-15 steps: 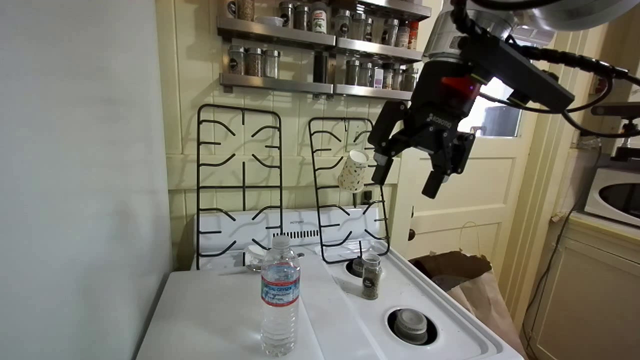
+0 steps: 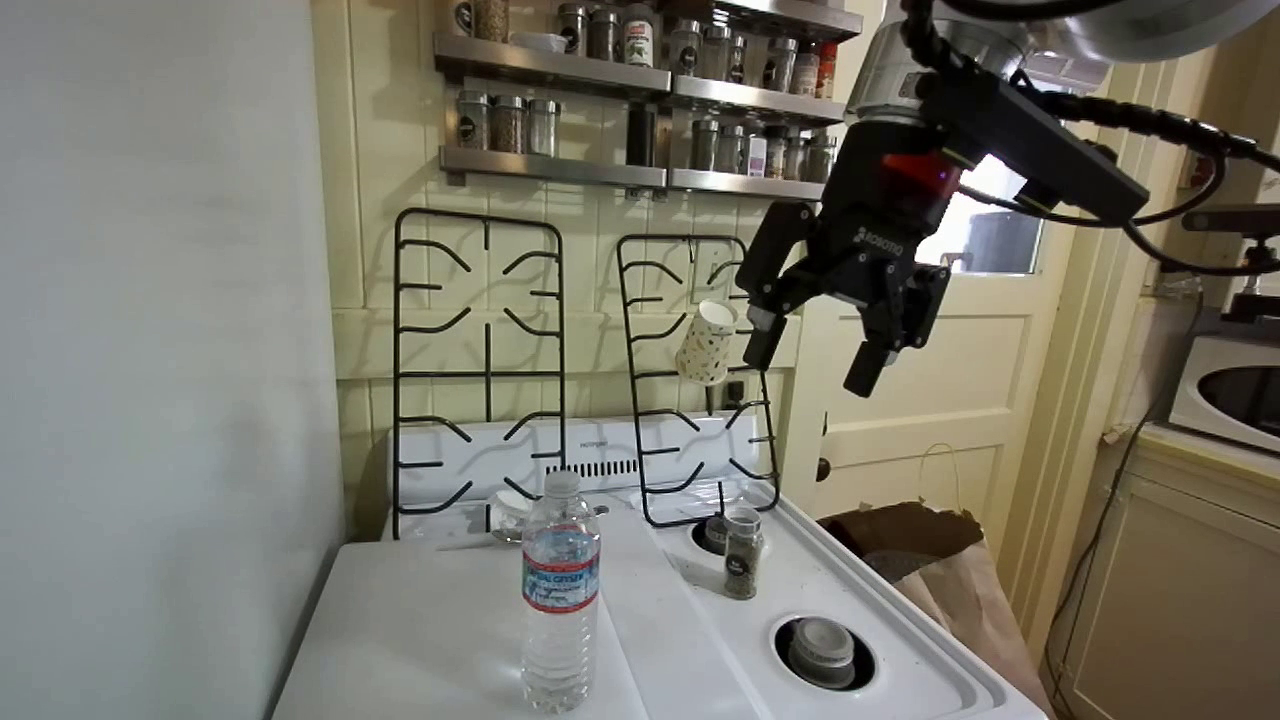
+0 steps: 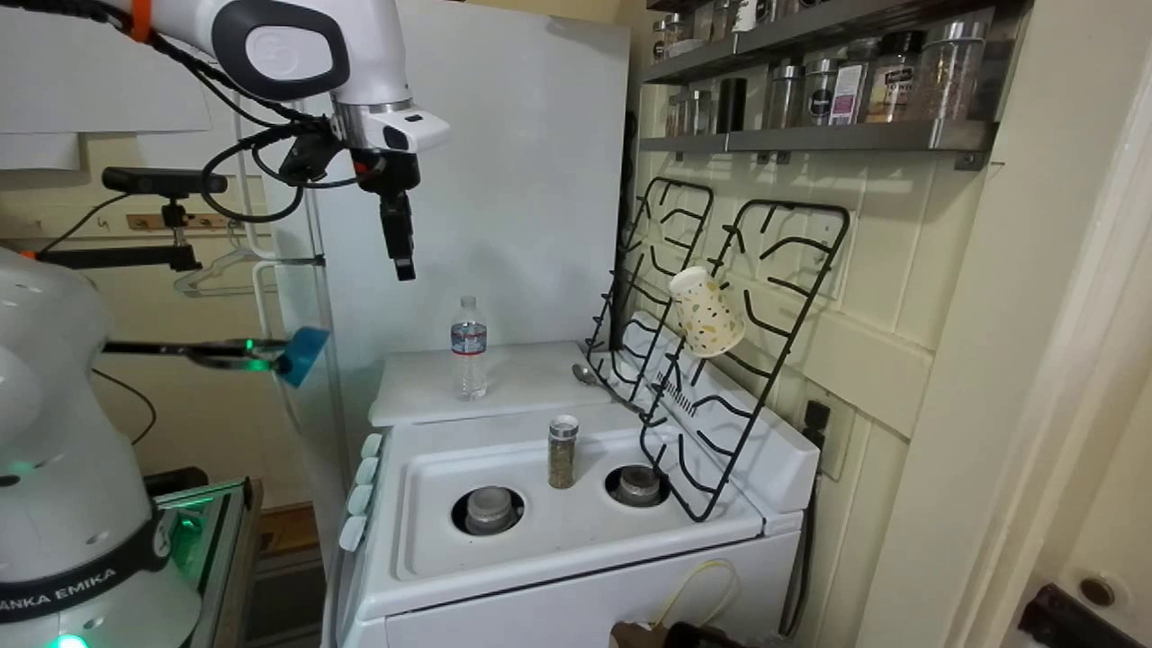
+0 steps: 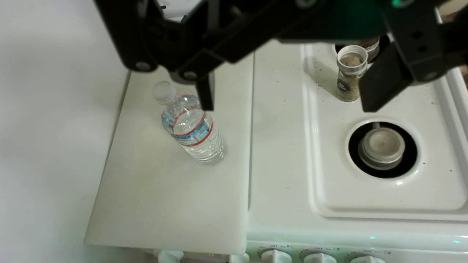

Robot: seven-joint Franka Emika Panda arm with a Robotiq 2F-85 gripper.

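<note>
My gripper [image 2: 813, 362] hangs open in the air above the stove, well clear of everything on it, with nothing between its fingers. In the wrist view its two dark fingertips are wide apart. A clear water bottle [image 2: 560, 600] with a blue and red label stands upright on the white board [image 4: 166, 201] covering the stove's left side. To its right, a small spice jar [image 3: 562, 454] is upright on the bare stovetop between two burners. A speckled paper cup [image 3: 707, 313] is hung, tilted, on one of the black grates.
Two black burner grates [image 2: 480, 374] lean upright against the back wall. Shelves of spice jars [image 2: 552, 168] are above them. Beside the left of the stove rises a tall white surface [image 2: 168, 360]. One burner [image 4: 382, 148] sits at the front right. A paper bag [image 2: 960, 576] stands right of the stove.
</note>
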